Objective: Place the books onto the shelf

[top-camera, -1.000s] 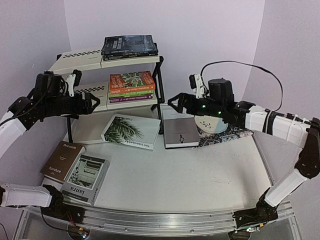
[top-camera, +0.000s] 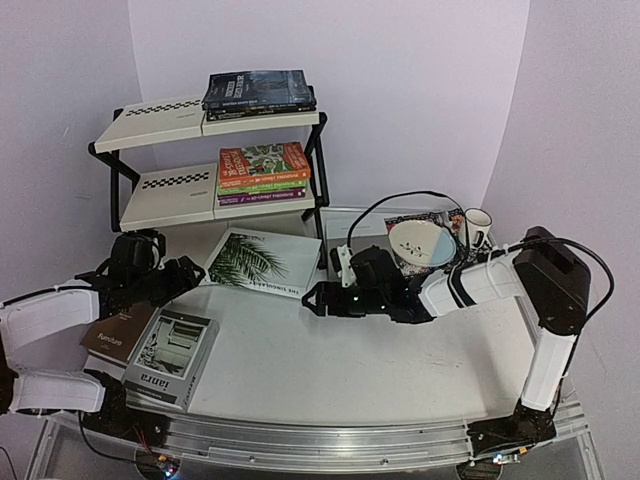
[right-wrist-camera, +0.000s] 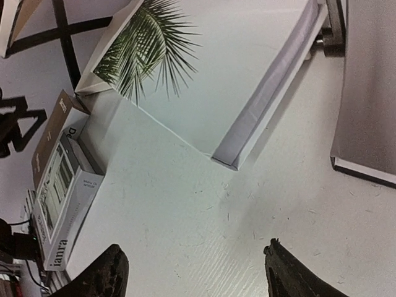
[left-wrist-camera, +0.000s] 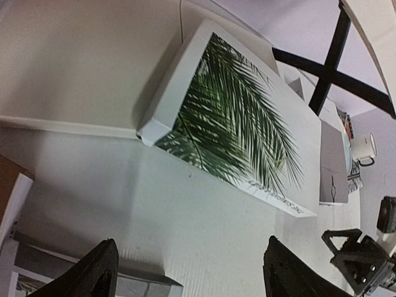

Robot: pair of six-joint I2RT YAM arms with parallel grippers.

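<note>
The white palm-leaf book [top-camera: 262, 262] lies askew on the shelf's bottom level. My left gripper [top-camera: 185, 275] hangs at its left end, open, with nothing between its fingers in the left wrist view. My right gripper [top-camera: 318, 298] is at its right end, also open and empty. The brown book [top-camera: 118, 330] and grey book [top-camera: 168, 360] lie front left. A grey file [right-wrist-camera: 371, 93] lies right of the palm book, mostly behind my right arm in the top view. Orange, green and purple books [top-camera: 262, 170] fill the middle shelf's right; dark books [top-camera: 258, 90] sit on top.
A plate [top-camera: 415, 240] and a mug [top-camera: 478, 220] stand at the back right on patterned mats. The shelf's left boards [top-camera: 160, 200] are free of books. The front middle and right of the table are bare.
Both grippers have come down from shelf height to either end of the palm-leaf book, the right one also moving leftward. The books lie as before.
</note>
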